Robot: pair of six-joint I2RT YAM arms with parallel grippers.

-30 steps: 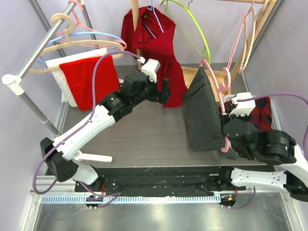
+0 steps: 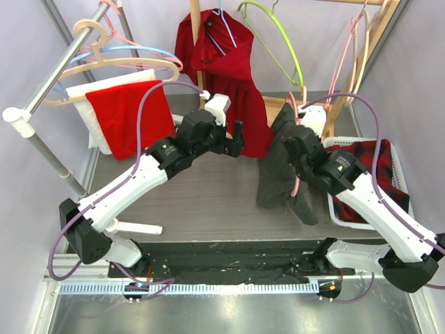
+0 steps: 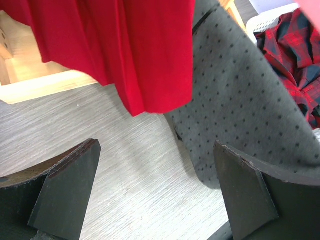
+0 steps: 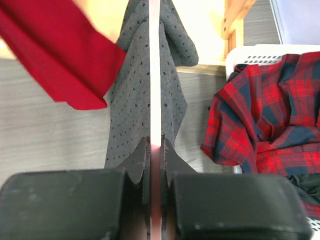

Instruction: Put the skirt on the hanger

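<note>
My right gripper is shut on a pink hanger, with a dark grey dotted cloth, likely the skirt, draped along it; in the right wrist view the cloth lies behind the hanger. My left gripper is open, left of the grey cloth and beside a hanging red garment. In the left wrist view the grey cloth spans the right side, behind and between the open fingers.
A white basket of red plaid clothes stands at right. Red and white cloths hang on the left rail. Several empty hangers hang at the back right. Bare floor lies at the centre.
My right gripper has moved left with the pink hanger and grey cloth, and its arm has turned. My left gripper has barely moved.
</note>
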